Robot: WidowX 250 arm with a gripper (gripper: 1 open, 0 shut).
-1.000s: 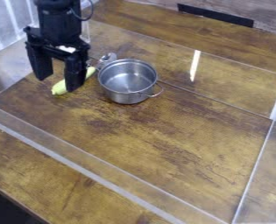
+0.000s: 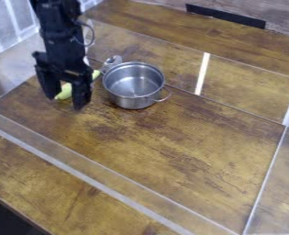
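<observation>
My black gripper (image 2: 63, 86) is open at the left of the camera view, its fingers pointing down over a pale green elongated object (image 2: 64, 92), which is partly hidden behind it. Whether the fingers touch the object is unclear. A steel pot (image 2: 133, 80) with handles stands just right of the gripper, apart from it.
The wooden tabletop (image 2: 195, 156) is clear to the right and front. Clear panels edge it at the left and right, and a white strip (image 2: 203, 73) lies right of the pot. A small shiny item sits behind the pot.
The gripper has moved slightly and changed its angle over the green object, covering more of it. The pot has stayed in place.
</observation>
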